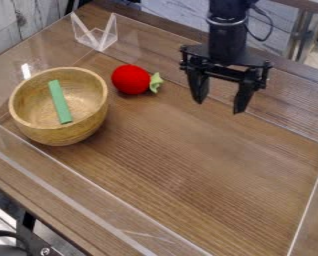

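The dark robot gripper (223,78) hangs over the upper right of the table, its two fingers spread wide apart with nothing seen between them. To its left lies a red object (130,78) with a small light green piece (155,81) beside it. At the left, a yellow-tan bowl (90,110) holds a long green piece (59,103) resting along its inside.
A clear plastic container (95,30) stands at the back left near the table's edge. The wooden table (189,180) is bare across the middle, front and right. A dark cable shows at the front left corner.
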